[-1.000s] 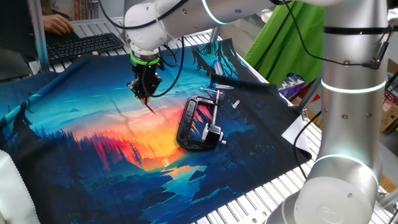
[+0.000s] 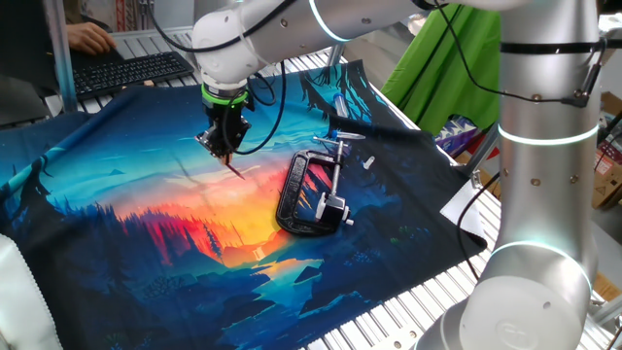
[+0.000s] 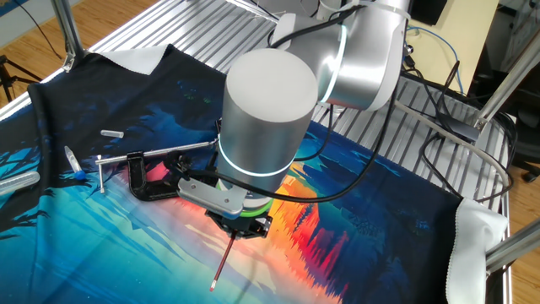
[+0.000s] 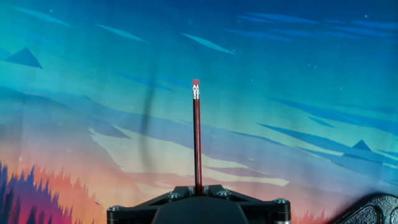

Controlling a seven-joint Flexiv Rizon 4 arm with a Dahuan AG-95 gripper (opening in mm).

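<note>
A thin dark red pencil (image 4: 198, 143) with a pink eraser and a silvery band is held in my gripper. The gripper is shut on it, and the eraser end points away from the fingers. The pencil's other end is hidden by the gripper body. In exterior view 1 the gripper (image 2: 228, 156) hangs over the printed cloth (image 2: 146, 209), left of a black C-clamp (image 2: 289, 199). Exterior view 2 shows the pencil (image 3: 223, 263) slanting out from under the wrist, seemingly clear of the cloth.
Beyond the clamp lie a small clear tube (image 3: 112, 133), a blue-capped tube (image 3: 74, 163) and a larger clear tube (image 3: 18, 181). A keyboard (image 2: 131, 71) with a person's hand (image 2: 87, 37) sits at the far left edge. Much of the cloth's front is bare.
</note>
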